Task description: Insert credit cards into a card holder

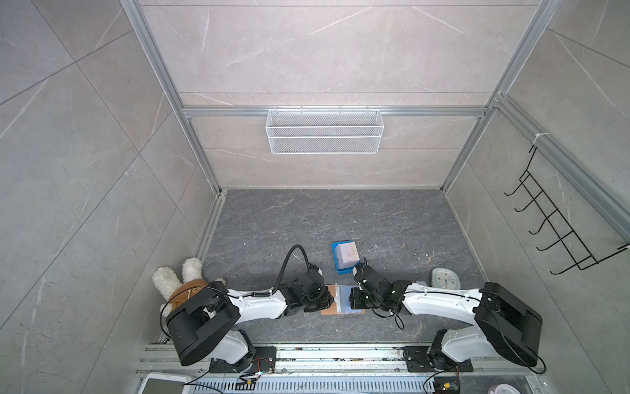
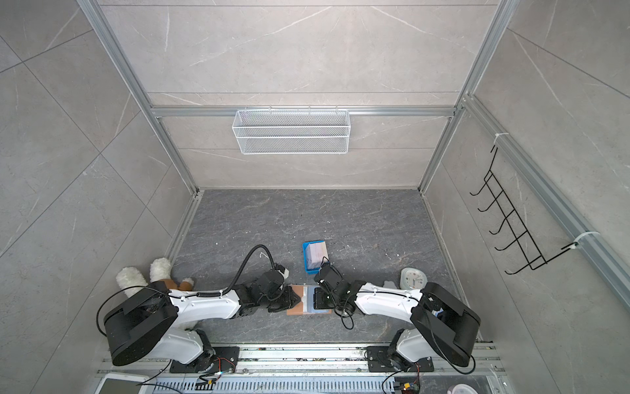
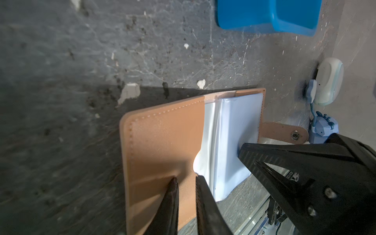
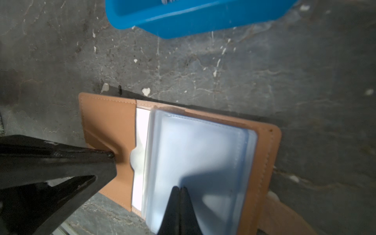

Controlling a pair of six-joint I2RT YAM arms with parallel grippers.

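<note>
An open tan card holder (image 3: 160,133) lies on the grey floor, its clear sleeves (image 4: 199,148) on the right half and a white insert (image 4: 141,125) near the middle. My left gripper is over the tan left half, fingertips parted with nothing visible between them, so it is open. My right gripper is shut, tips together on or just over the clear sleeves, nothing visible between them.
A blue tray (image 4: 195,19) with a pale block inside (image 1: 347,253) stands behind the holder. A white clock-like object (image 1: 445,278) is at the right, a plush toy (image 1: 167,285) at the left. The back floor is clear.
</note>
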